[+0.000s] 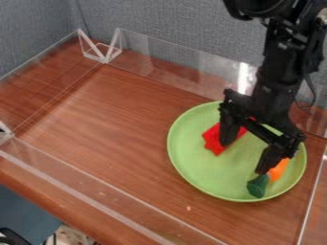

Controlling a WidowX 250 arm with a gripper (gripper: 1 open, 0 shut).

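Note:
A green plate [194, 163] lies at the right of the wooden tabletop. My black gripper [244, 134] is low over the plate, open, above a red object [215, 144] that it partly hides. An orange carrot with a green top [266, 184] lies at the plate's right, mostly hidden behind the gripper. Whether the fingers touch either object I cannot tell.
The wooden tabletop [102, 124] is clear at the left and middle. Clear low walls edge it. A clear bracket [99, 50] stands at the back left corner, with grey walls behind.

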